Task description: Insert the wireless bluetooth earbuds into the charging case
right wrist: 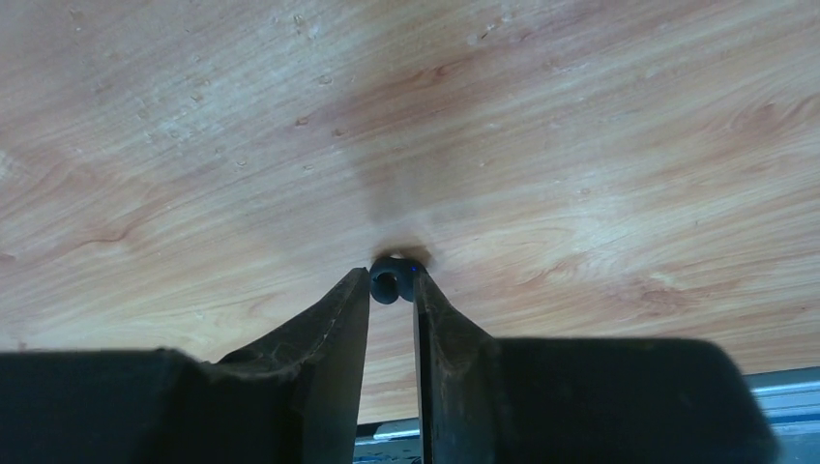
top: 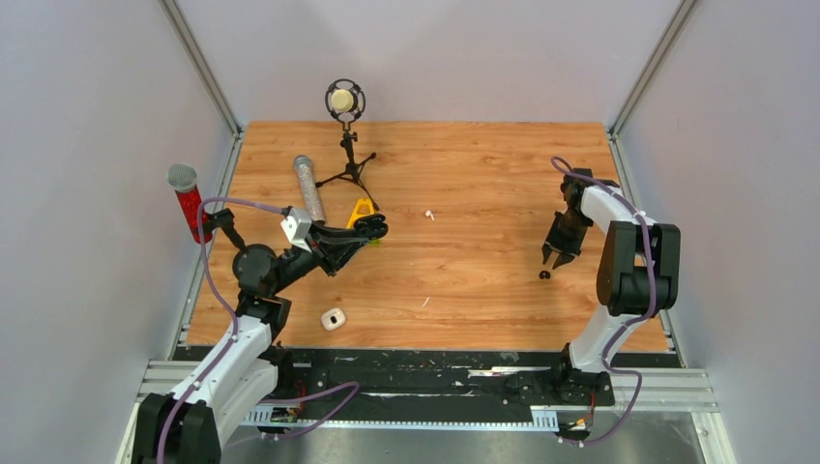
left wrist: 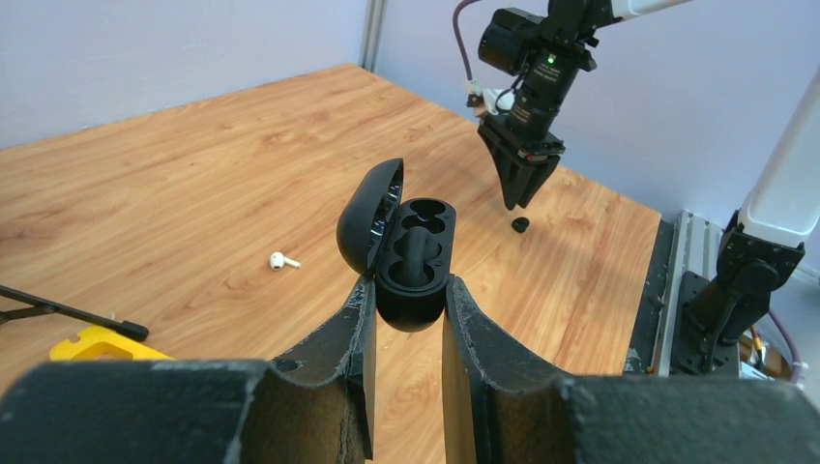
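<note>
Black and open-lidded, the charging case [left wrist: 414,300] is pinched in my left gripper above the table's left side. Its lid [left wrist: 366,217] tilts to the left and its recesses face up; whether the dark shape inside is an earbud I cannot tell. A small black earbud [right wrist: 384,287] lies on the wood at the right [top: 544,275]. My right gripper hangs just over it, part open, with the earbud showing between and beyond the fingertips. In the right wrist view, the right finger [right wrist: 425,304] covers part of the earbud.
A white earbud [top: 429,215] lies mid-table, and a white case [top: 333,319] sits at the front left. Behind the left arm are a microphone on a tripod [top: 348,145], a silver microphone [top: 307,184] and a yellow object [top: 359,211]. Wood with a white earbud and a small white sliver on it lies between the arms.
</note>
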